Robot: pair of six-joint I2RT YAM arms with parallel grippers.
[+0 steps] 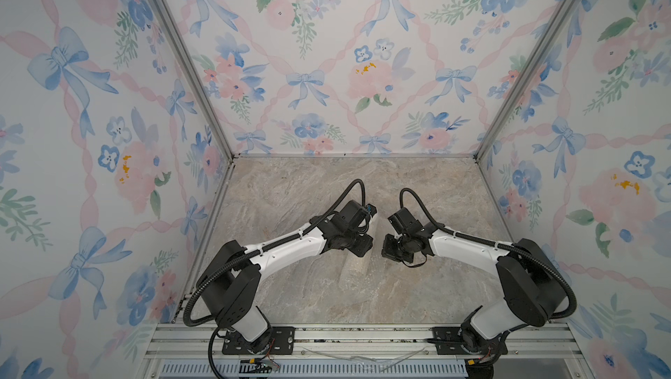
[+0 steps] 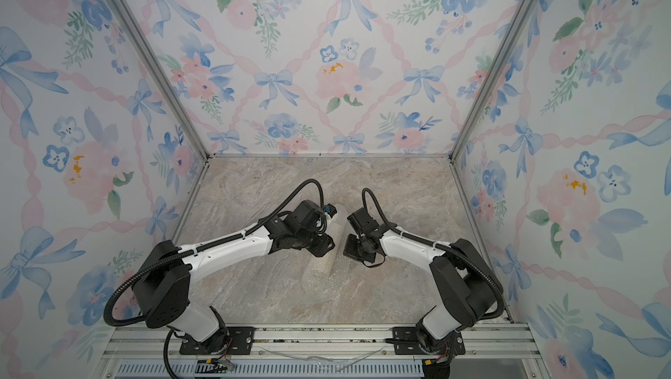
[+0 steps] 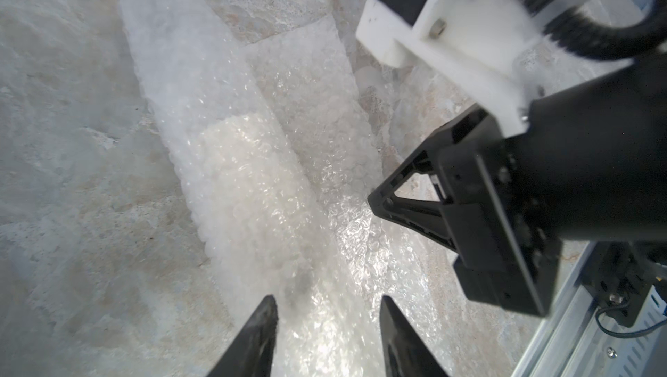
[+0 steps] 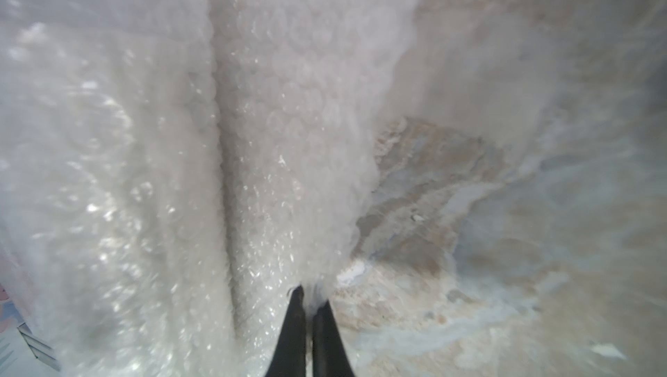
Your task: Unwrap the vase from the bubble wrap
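Observation:
A long roll of bubble wrap [image 3: 250,189] lies on the table, with a loose flap [image 3: 312,99] spread flat along its right side. No vase surface shows; only a cloudy white shape is visible. Above the near part of the roll, my left gripper is part open, its fingers [image 3: 260,335] apart with wrap visible below the gap. In the right wrist view, my right gripper is shut, its tips at the outer edge of the flap [image 4: 298,140]. Whether a thin fold is pinched there is too blurred to tell.
Bare marbled table [image 1: 279,176] surrounds the wrap, with free room behind and to both sides. Both arms reach in over the roll, their grippers close together. A metal rail [image 1: 335,330] runs along the front edge.

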